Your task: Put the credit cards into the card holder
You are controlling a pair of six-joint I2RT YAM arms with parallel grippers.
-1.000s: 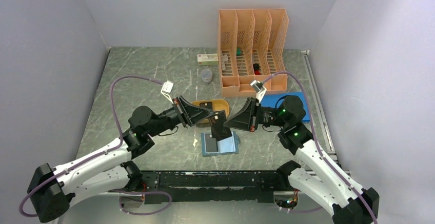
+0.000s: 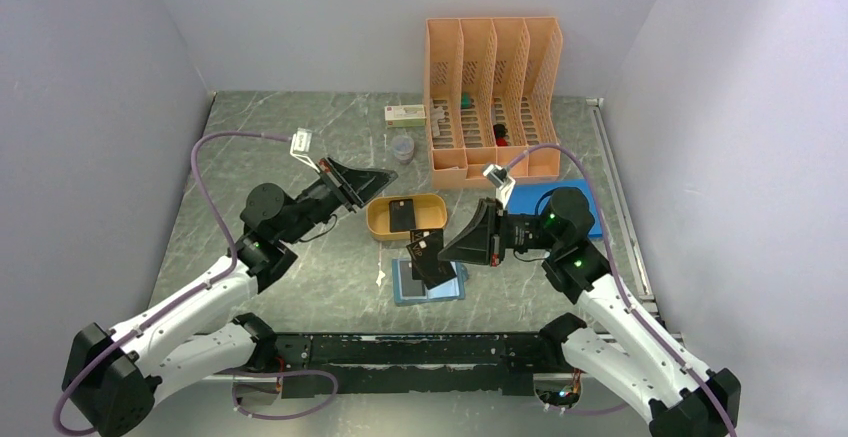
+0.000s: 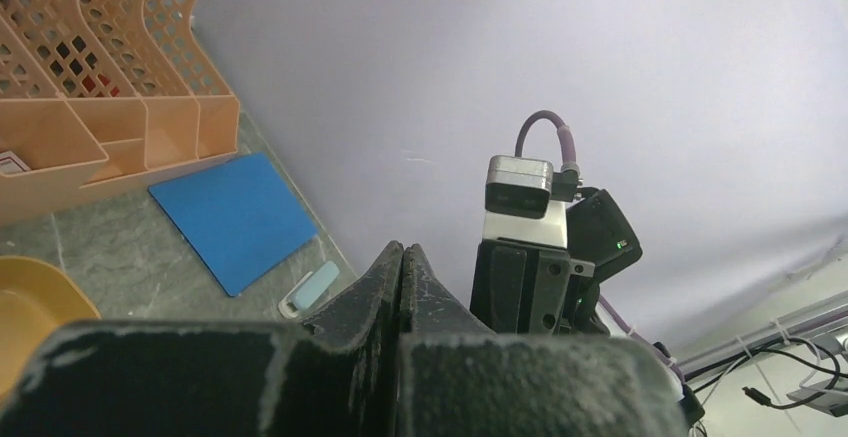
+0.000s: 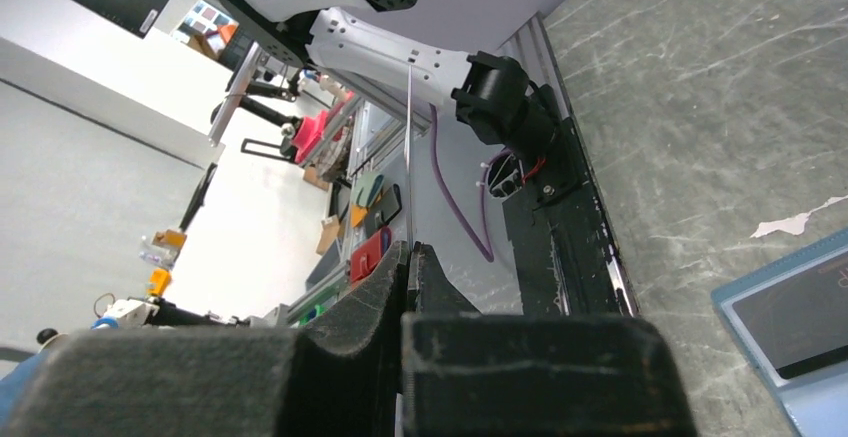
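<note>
A black card point(image 2: 433, 263) extends from my right gripper point(image 2: 443, 254), which is shut on its edge above the card holder. In the right wrist view the card point(image 4: 409, 147) shows edge-on as a thin line rising from the fingertips. The blue card holder point(image 2: 458, 290) lies open on the table, a dark card point(image 2: 411, 279) in its left side. One black card point(image 2: 402, 215) is in the yellow bin point(image 2: 437, 209); another dark card edge shows behind the held card. My left gripper point(image 2: 393, 178) is above the bin's back-left side, shut, with nothing visible between its fingertips.
An orange divided rack point(image 2: 447, 175) stands at the back. Before it on the right lies a blue sheet point(image 3: 238, 219), partly behind the right arm. A small box point(image 2: 405, 115) and a clear cup point(image 2: 403, 148) sit left of the rack. The left tabletop is mostly clear.
My left gripper has drawn away from the held card, up and to the left, uncovering the bin. The held card has tilted further, its lower end swinging right. The right arm has barely moved.
</note>
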